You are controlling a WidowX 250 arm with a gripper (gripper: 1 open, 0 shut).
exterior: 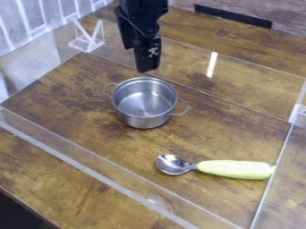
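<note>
The black gripper (147, 57) hangs at the top centre, over the back rim of a steel pot (145, 106) with two wire handles; it is open, though its fingertips are small and dark in this view. The pot stands on the wooden table, its inside empty. At the front right lies a metal spoon (173, 164) with a long pale yellow-green handle.
Clear plastic walls (291, 161) surround the work area on the wooden table (66, 179). A clear plastic bracket (88, 38) is at the back left. The table left of the pot and right of it is bare.
</note>
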